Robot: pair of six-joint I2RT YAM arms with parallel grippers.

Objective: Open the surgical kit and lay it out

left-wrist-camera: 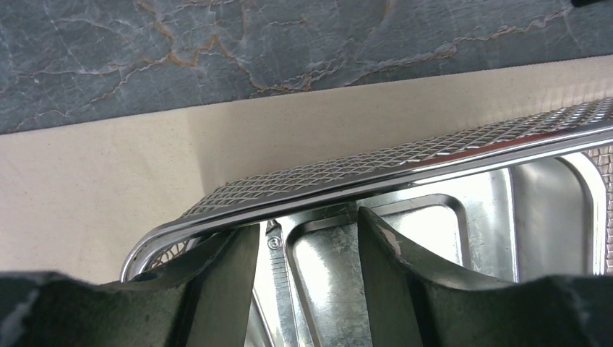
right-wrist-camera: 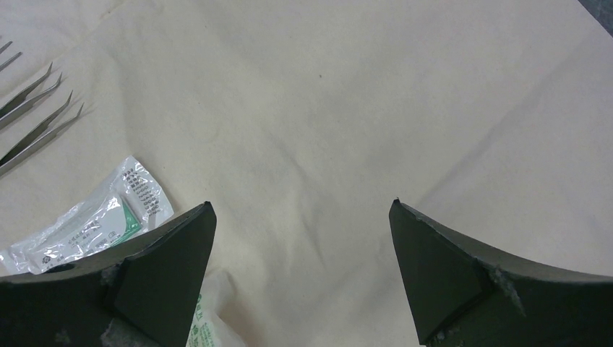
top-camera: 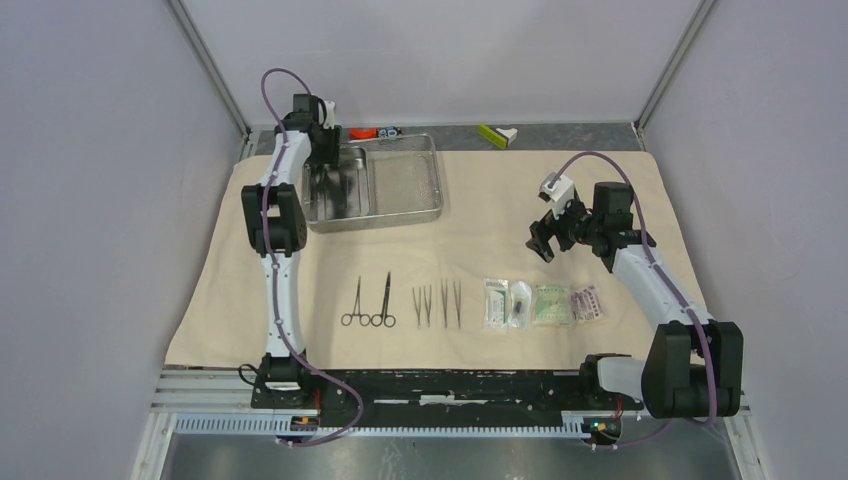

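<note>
The steel mesh-walled kit tray (top-camera: 405, 218) is at the back left, an inner metal tray (left-wrist-camera: 325, 282) inside it. My left gripper stands open at the tray's far left corner, its fingers at the rim with a slim metal piece visible between them below. Scissors (top-camera: 383, 318), forceps (top-camera: 358, 318), several tweezers (right-wrist-camera: 40, 141) and several sealed packets (right-wrist-camera: 97, 220) lie in a row along the front of the cloth. My right gripper hangs open over the right side of the cloth, nothing between its fingers.
A grey stone strip (top-camera: 570, 136) runs along the back, holding a yellow-green object (top-camera: 492, 134) and red and black items (top-camera: 363, 133). The cloth's middle and right rear are clear. Walls stand at both sides and behind.
</note>
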